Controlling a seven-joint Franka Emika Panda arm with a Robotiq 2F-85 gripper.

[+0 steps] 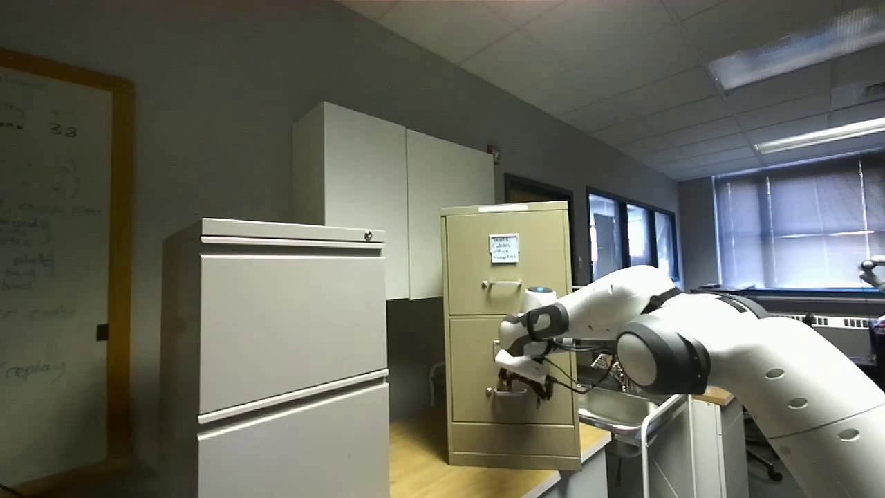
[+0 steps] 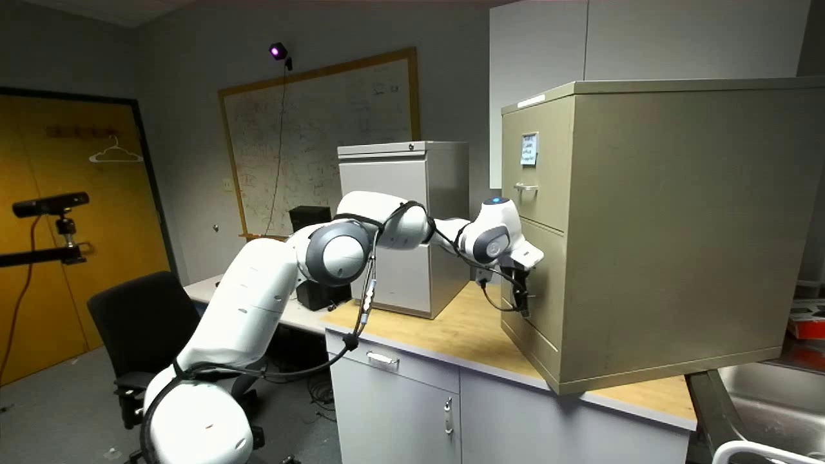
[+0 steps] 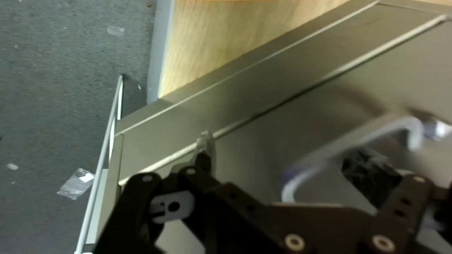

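Observation:
A beige two-drawer file cabinet has a lower drawer with a curved handle. My gripper hangs at this drawer front, close to the handle, fingers pointing down. In exterior view 2, the gripper is near the cabinet face, partly dark and hard to make out. The wrist view has the fingers wide apart with nothing gripped. One fingertip lies over the drawer's lower edge; the other appears beside the handle bar, on its far side. Whether either finger touches cannot be told. Both drawers look closed.
The cabinet stands on a wooden counter. A grey filing cabinet rises at the left in exterior view 1, and a sink lies right of the beige one. Open floor shows past the counter edge.

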